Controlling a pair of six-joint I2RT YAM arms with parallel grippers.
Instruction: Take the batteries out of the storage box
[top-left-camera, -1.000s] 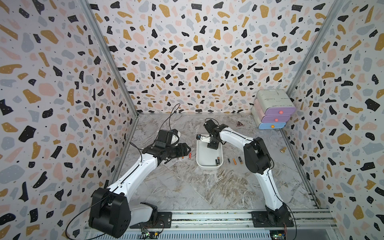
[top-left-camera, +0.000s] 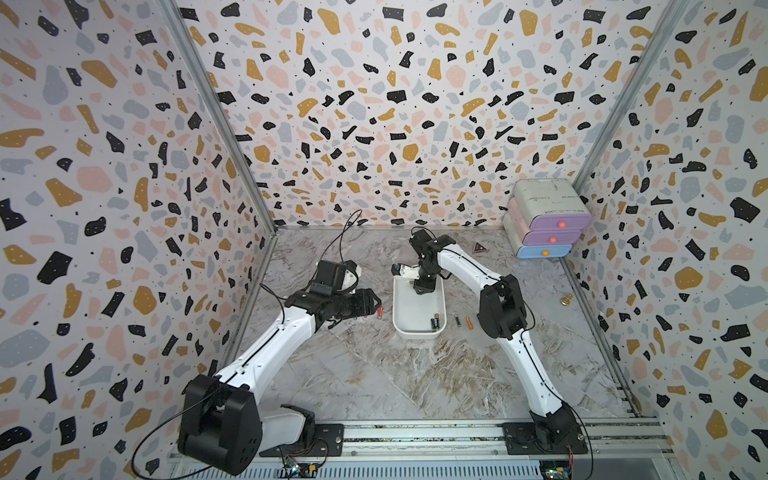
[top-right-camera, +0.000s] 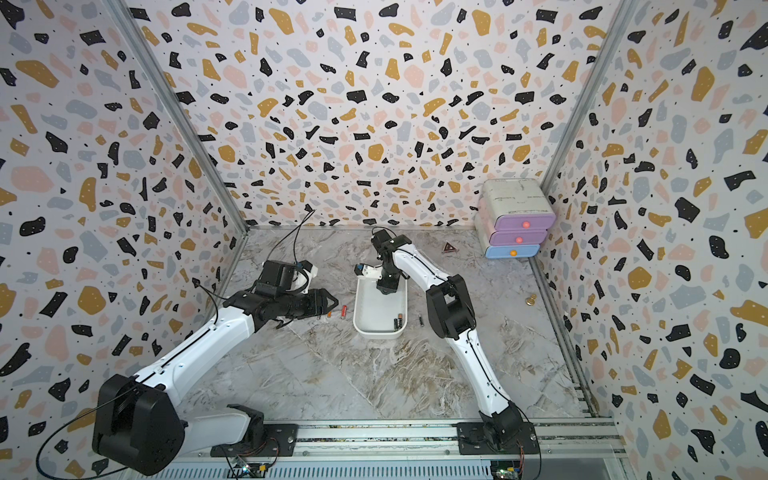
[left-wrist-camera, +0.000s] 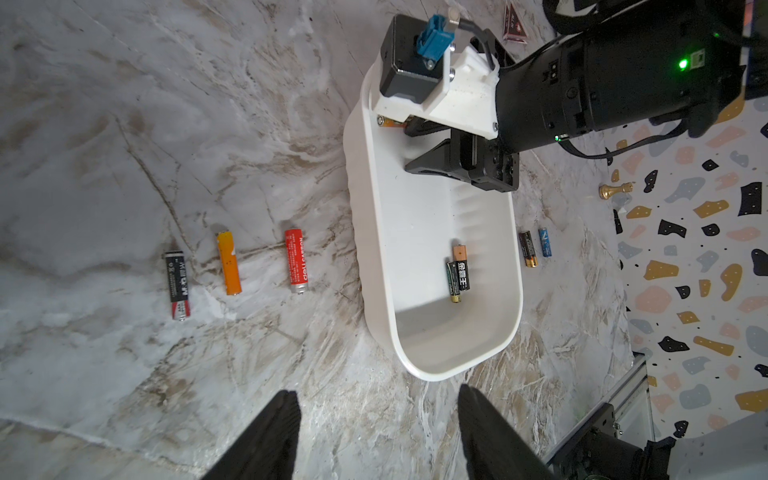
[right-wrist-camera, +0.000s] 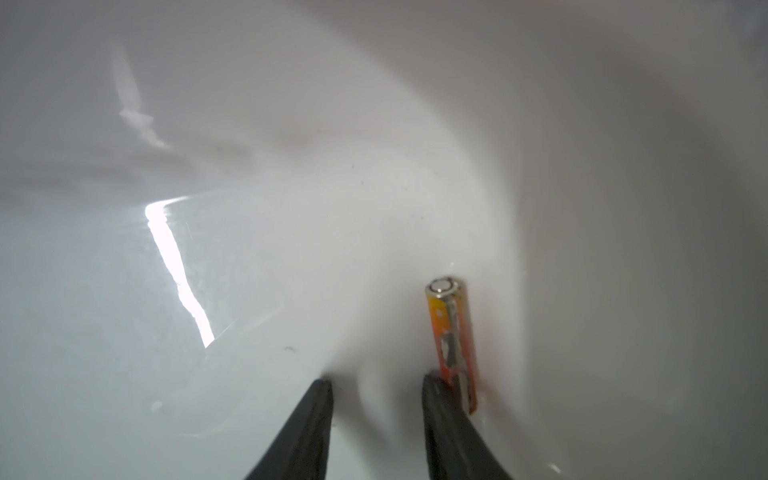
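Note:
The white storage box (left-wrist-camera: 428, 352) sits mid-table. My right gripper is down inside its back end, part open, its right fingertip beside an orange-and-silver battery (right-wrist-camera: 450, 328); the space between the fingers looks empty. Two batteries (left-wrist-camera: 457, 273) lie together near the box's front end. My left gripper hangs open over the table left of the box, nothing between its fingers.
Several loose batteries lie outside the box, among them a red one (left-wrist-camera: 296, 260) on the left and a blue one (left-wrist-camera: 545, 241) on the right. A stack of drawers (top-left-camera: 545, 216) stands at back right. The front table is clear.
My right arm has shifted slightly within the back end of the box. The left arm has barely moved.

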